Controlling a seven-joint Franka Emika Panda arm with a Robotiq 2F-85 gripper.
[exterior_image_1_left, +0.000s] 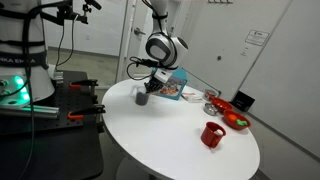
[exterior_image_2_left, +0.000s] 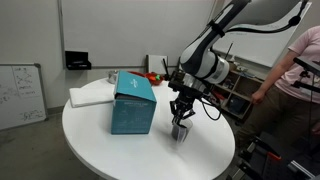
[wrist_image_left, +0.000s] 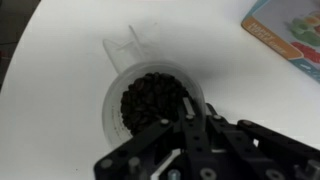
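Observation:
A clear cup (wrist_image_left: 119, 103) with a handle holds dark beans (wrist_image_left: 153, 99) in the wrist view. My gripper comes down over its near right rim and is shut on it. In exterior view 1 the cup (exterior_image_1_left: 141, 98) shows grey, upright, near the table's left side, just below the gripper (exterior_image_1_left: 151, 84). From the other side, the cup (exterior_image_2_left: 181, 131) hangs or stands under the gripper (exterior_image_2_left: 184, 114); whether its base touches the table I cannot tell.
A blue carton (exterior_image_2_left: 132, 116) stands close beside the arm. Further along the white table (exterior_image_1_left: 165, 142) are a red mug (exterior_image_1_left: 212, 135) and a red bowl (exterior_image_1_left: 236, 121). A white flat object (exterior_image_2_left: 92, 96) lies behind the carton. The table's front half is clear.

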